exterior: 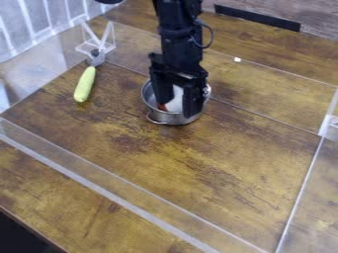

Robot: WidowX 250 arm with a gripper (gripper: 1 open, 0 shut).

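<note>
My black gripper (177, 84) is down over a metal pot (176, 118) at the middle of the table, its open fingers reaching into it. Inside the pot a white piece with a reddish part (172, 104) is partly hidden by the gripper. A pale yellow-green corn-like item (85, 84) lies on the wooden table to the left.
A small dark grey object (98, 44) stands at the upper left, near a white rack (27, 20) at the corner. The front and right of the wooden table (172, 188) are clear.
</note>
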